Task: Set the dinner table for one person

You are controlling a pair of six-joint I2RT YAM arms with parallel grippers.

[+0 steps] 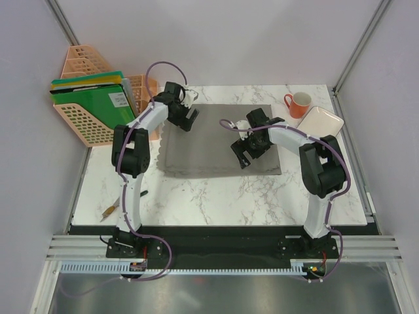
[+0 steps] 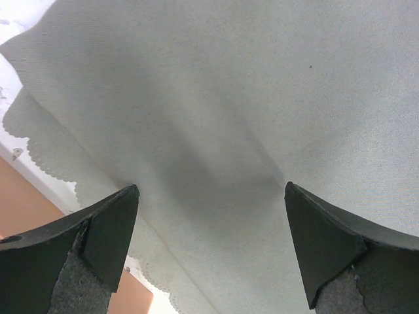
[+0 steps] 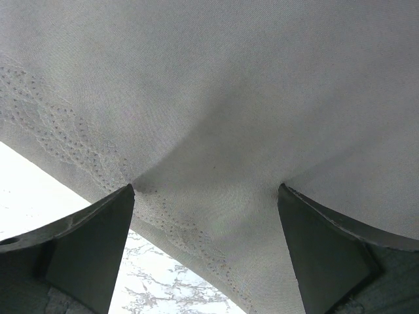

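Observation:
A grey cloth lies spread across the middle of the table, mostly flat, with soft folds. My left gripper stands open over its left part; in the left wrist view, cloth with a scalloped edge shows between and beyond the fingers. Over the cloth's right part is my right gripper, also open. The right wrist view shows its fingers close to the stitched border of the cloth. An orange mug and a white tray are at the back right. Some thin tools lie at the left front.
An orange basket holding green and yellow folders fills the back left corner, close to the left arm. Marble tabletop is bare in front of the cloth.

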